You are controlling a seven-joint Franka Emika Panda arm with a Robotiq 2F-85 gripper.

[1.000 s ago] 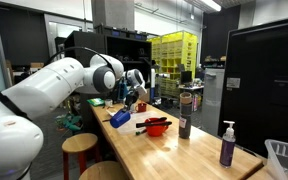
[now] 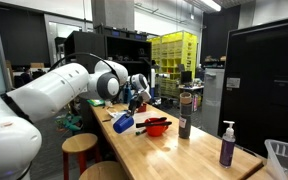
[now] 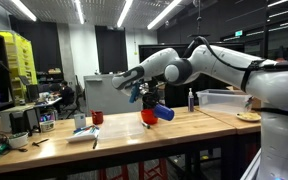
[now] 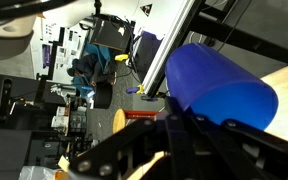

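Note:
A blue cup (image 2: 123,122) hangs tilted over the near-left side of the wooden table, held by my gripper, which is shut on it. In the wrist view the blue cup (image 4: 224,72) fills the upper right, its rounded side and one end showing; the dark fingers reach its lower edge. The other exterior view has the blue cup (image 3: 164,112) leaning in front of a red bowl (image 3: 148,117). Beside the cup on the table, the red bowl (image 2: 156,128) has dark, handle-like shapes across it. Whatever is inside the cup cannot be seen.
A dark canister (image 2: 185,122) and a purple pump bottle (image 2: 227,146) stand to the right, near a clear bin (image 2: 286,157). Stools (image 2: 80,144) stand along the left edge. A red mug (image 3: 97,115) is farther along the table. The near table surface is mostly free.
The blue cup has shifted slightly right and lower in exterior view 1, still in my gripper. The arm has swung with it. The bowl and bottles have stayed put.

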